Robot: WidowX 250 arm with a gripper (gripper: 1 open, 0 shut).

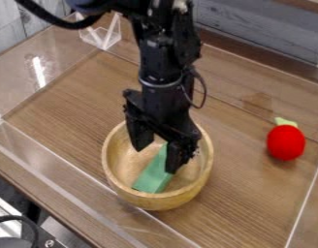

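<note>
A green block (152,177) lies in a round wooden bowl (158,197) in the lower middle of the view. My black gripper (159,141) has its fingers open, down inside the bowl's rim over the upper part of the green block, which it partly hides. Whether the fingertips touch the block I cannot tell.
A red tomato-like object (285,142) with a pale green top lies at the right. The wooden table (61,113) is clear at left. A clear plastic piece stands at the back left, and a dark cable is at the bottom left.
</note>
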